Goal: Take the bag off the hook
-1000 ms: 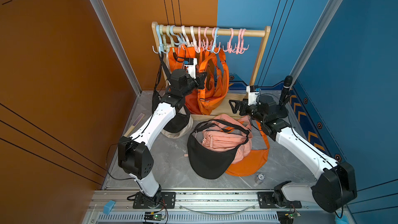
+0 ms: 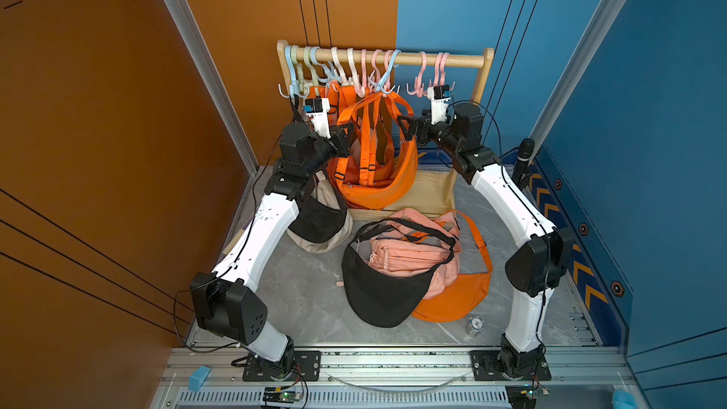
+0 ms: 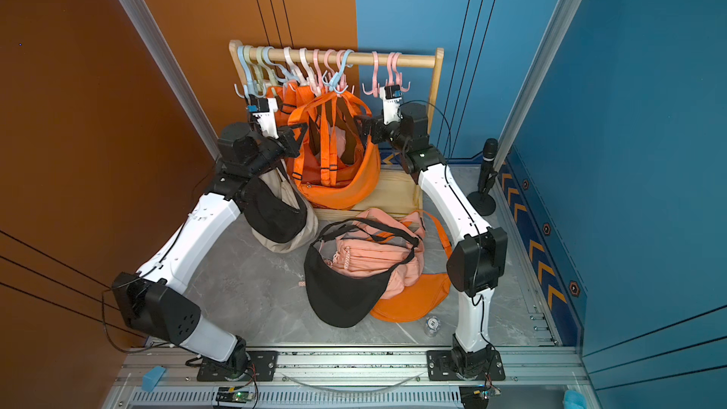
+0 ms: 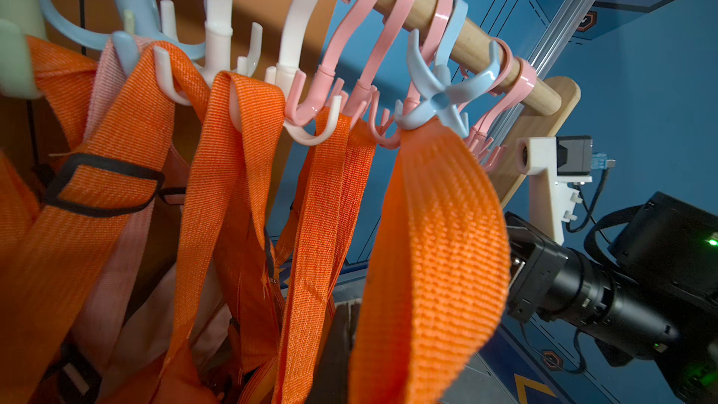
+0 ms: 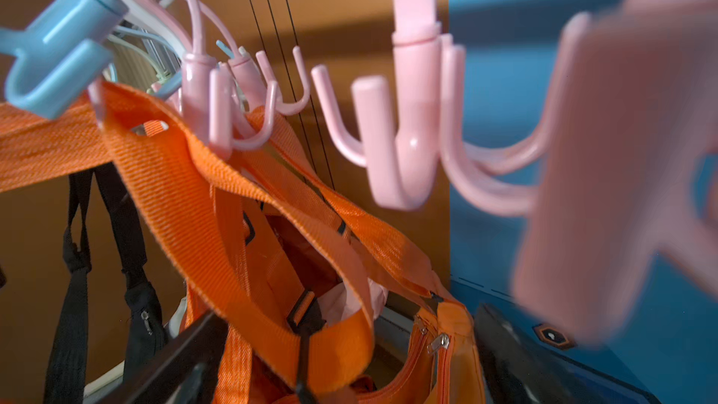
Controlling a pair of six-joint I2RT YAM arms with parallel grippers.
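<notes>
Orange bags (image 2: 386, 181) hang from hooks on the wooden rail (image 2: 411, 57). In the left wrist view a wide orange strap (image 4: 433, 254) from the light blue hook (image 4: 437, 93) fills the near right. My left gripper (image 2: 340, 144) is at the left of the front orange bag; its fingers are hidden in its wrist view, shut as far as shows. My right gripper (image 2: 409, 127) is at the bag's right, open, below pink hooks (image 5: 396, 142), with the orange straps (image 5: 202, 202) between and beyond its fingers.
A black-and-tan bag (image 2: 318, 219) hangs low at the left. Black (image 2: 378, 295), pink and orange bags (image 2: 454, 303) lie on the grey table (image 2: 303, 303). A black stand (image 3: 484, 181) is at the right by the wall.
My right gripper has risen and moved left to the hanging bag. My left gripper has moved left. The front bag's straps and bottom have shifted left, and the blue hook is tilted.
</notes>
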